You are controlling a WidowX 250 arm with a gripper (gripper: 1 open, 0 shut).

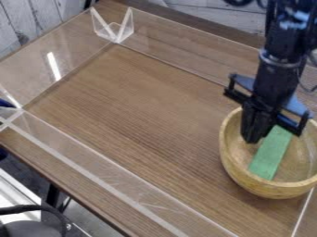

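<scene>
My black gripper (257, 120) hangs at the right over a round tan bowl (235, 168), its fingers reaching down to the bowl's far left part. It looks shut, with nothing clearly visible between the fingers, though the tips are blurred. A flat green oblong object (270, 155) lies in the bowl, just below and right of the fingertips.
The wooden table (111, 120) is clear to the left and middle. A clear plastic piece (113, 26) sits at the back left. A black part with cables (25, 222) shows at the bottom left corner.
</scene>
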